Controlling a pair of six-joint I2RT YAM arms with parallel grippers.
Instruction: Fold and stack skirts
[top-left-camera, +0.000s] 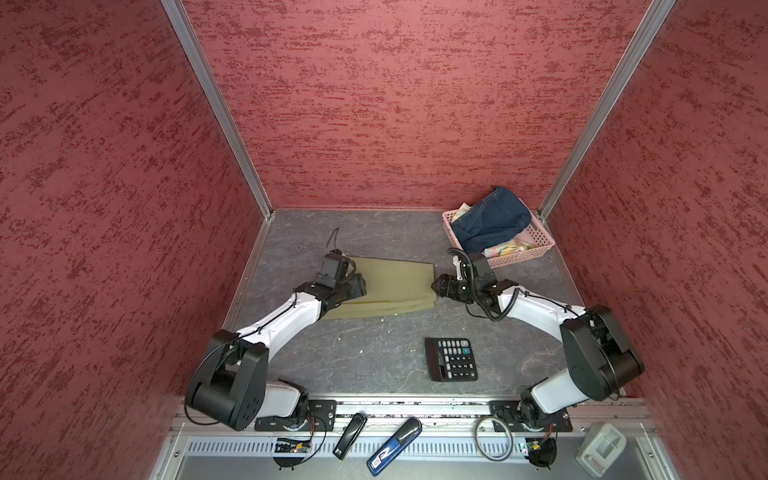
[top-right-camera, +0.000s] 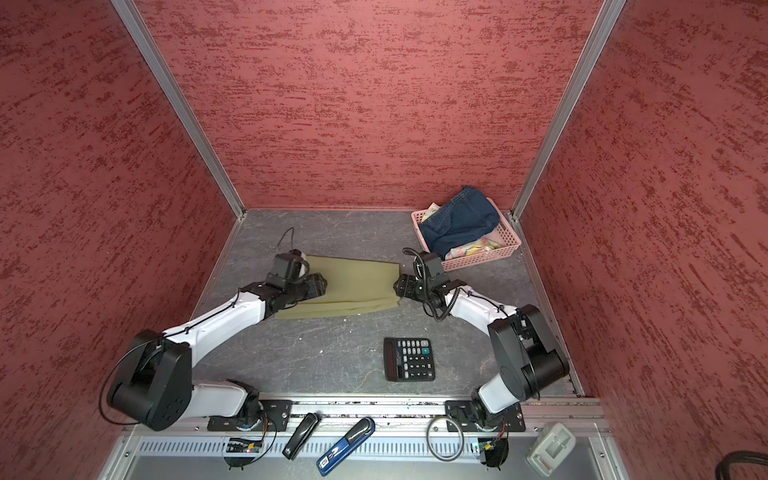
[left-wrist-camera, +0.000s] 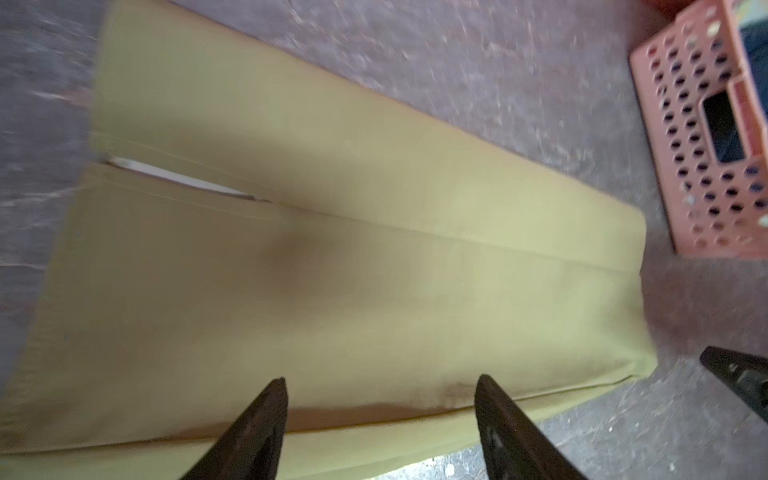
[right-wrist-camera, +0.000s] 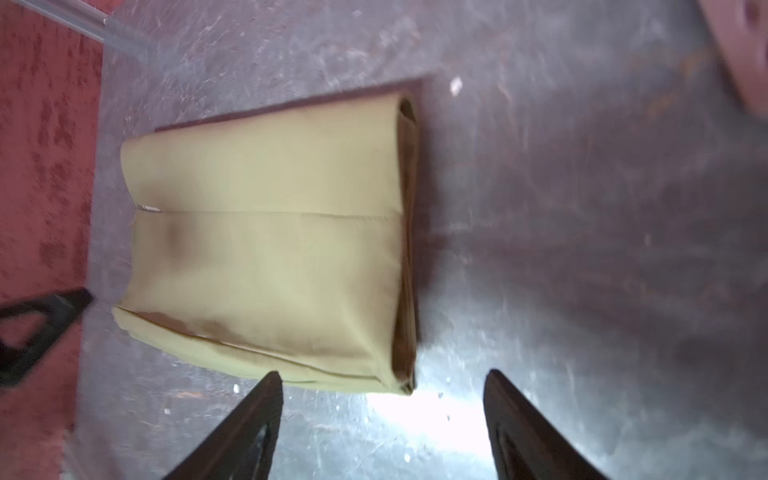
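An olive-khaki skirt (top-left-camera: 396, 280) lies folded into a wide rectangle in the middle of the table. Its lower layers stick out along the near edge, and a slit shows near the left end in the left wrist view, where the skirt (left-wrist-camera: 360, 304) fills most of the picture. Over the skirt's left part stands my left gripper, open, with no cloth pinched between its fingers. Just off the right end is my right gripper, also open and empty; the skirt's right edge (right-wrist-camera: 406, 240) shows stacked folds.
A pink basket (top-left-camera: 518, 257) at the back right holds a dark blue denim piece (top-left-camera: 496, 220) and other cloths. A black calculator (top-left-camera: 450, 359) lies on the near side of the table. Bare table (top-left-camera: 352, 356) extends in front of the skirt.
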